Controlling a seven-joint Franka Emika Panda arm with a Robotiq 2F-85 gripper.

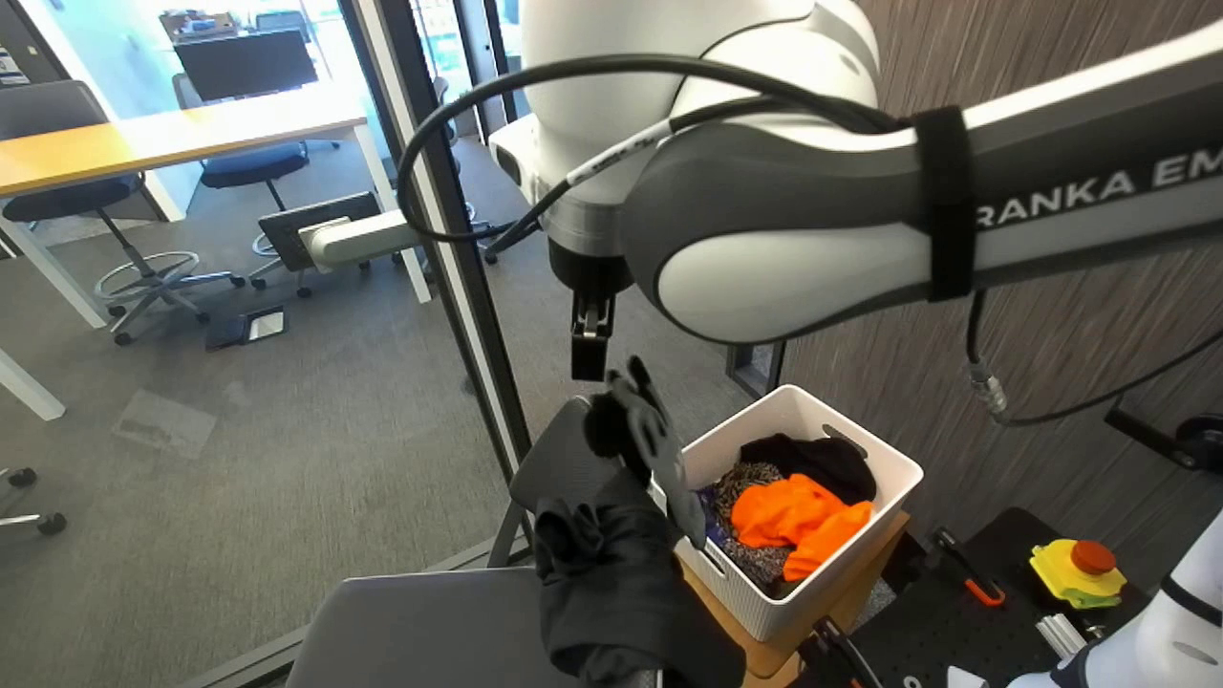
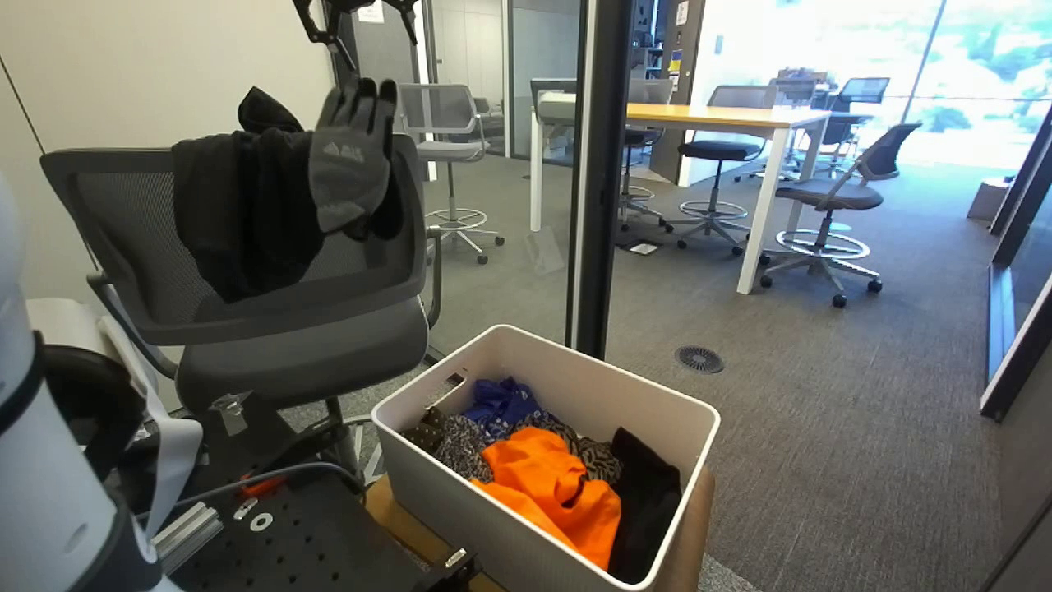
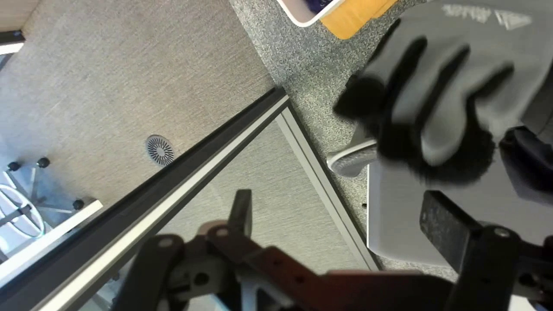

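Note:
A grey glove with black fingertips (image 2: pixel 350 163) is by the chair back, fingers pointing up; it looks tilted and blurred between the chair back and the bin in exterior view 1. Whether it touches the chair or is in the air, I cannot tell. My gripper (image 1: pixel 590 350) is above the chair back, higher than the glove; its fingers are wide apart in the wrist view, with nothing between the fingers. Black cloth (image 2: pixel 246 207) drapes over the chair back (image 2: pixel 118 217).
Beside the chair, a white bin (image 2: pixel 414 474) holds orange cloth (image 2: pixel 557 483), black cloth and patterned cloth. A dark glass-wall post (image 2: pixel 589 197) stands behind it. The black perforated table (image 2: pixel 325 543) carries a yellow-and-red emergency button (image 1: pixel 1083 568).

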